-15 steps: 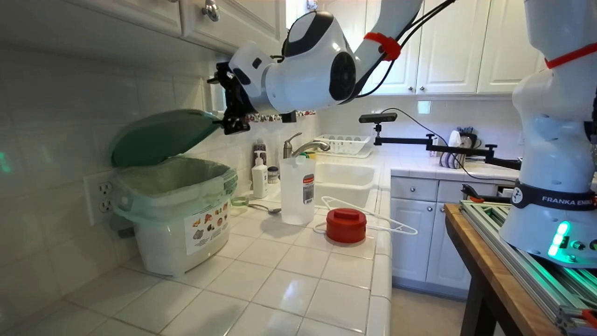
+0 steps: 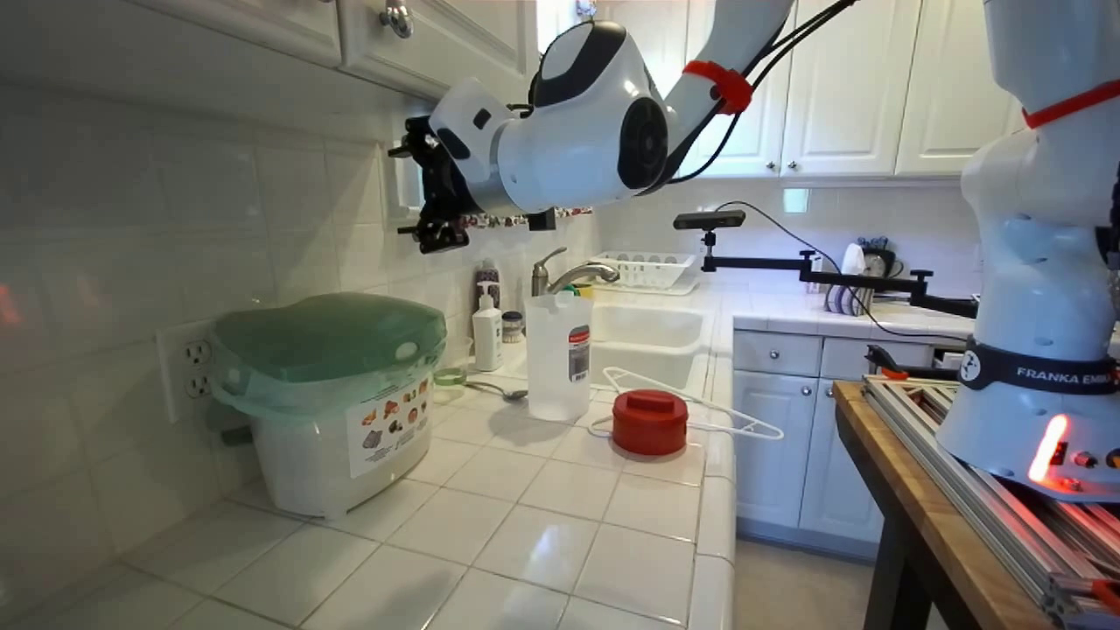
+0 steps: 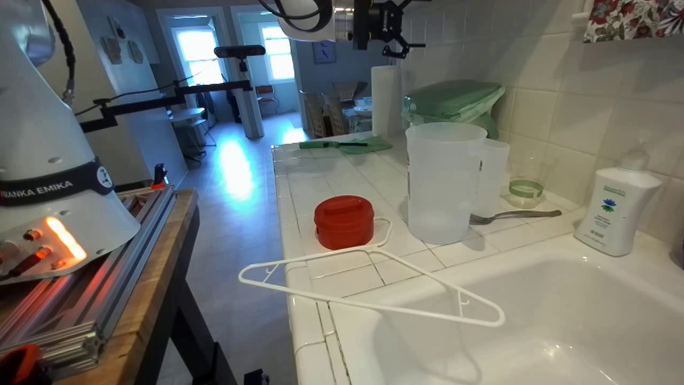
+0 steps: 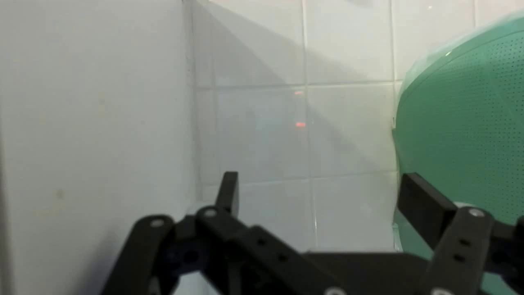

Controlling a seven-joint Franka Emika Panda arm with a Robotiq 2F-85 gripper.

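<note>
A white bin [image 2: 315, 462] stands against the tiled wall on the counter, a thin green liner bag over its rim. Its green lid [image 2: 331, 334] is down on top. In the wrist view the lid [image 4: 466, 123] fills the right side. My gripper [image 2: 411, 194] is in the air above and to the right of the bin, close under the upper cabinet, fingers pointing at the wall. In the wrist view the gripper is open, only wall tiles visible between its fingers. Behind the lid, the bin's inside is hidden.
A clear pitcher [image 2: 556, 362], a red round container [image 2: 648, 422], a white hanger [image 3: 385, 308] and a spoon [image 3: 513, 215] lie nearer the sink [image 3: 577, 301]. The cabinet [image 2: 446, 42] hangs just above the gripper. The counter's front is bare.
The bin's lid has dropped from raised beside my fingertips to closed on the bin. The base light has gone from green to red. My arm looks unmoved.
</note>
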